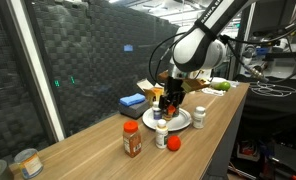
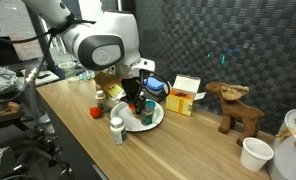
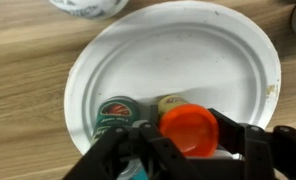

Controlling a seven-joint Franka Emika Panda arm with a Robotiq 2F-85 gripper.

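Note:
My gripper is shut on an orange-capped bottle (image 3: 191, 130), seen from above in the wrist view. The bottle is over the white plate (image 3: 158, 60), and how far it stands off the plate I cannot tell. Beside it on the plate is a green-topped can (image 3: 118, 108), with the bottle's own yellowish body (image 3: 169, 103) just behind the orange cap, partly hidden. In exterior view 1 the orange cap (image 1: 172, 108) shows just under the gripper, above the plate (image 1: 153, 122).
Left of the plate stand an orange-lidded jar (image 1: 132, 138) and a white-capped bottle (image 1: 161, 134); a red ball (image 1: 174, 143) lies near the table edge. A toy deer (image 2: 235, 108) and a white cup (image 2: 256, 153) stand farther off. Bare wood lies between.

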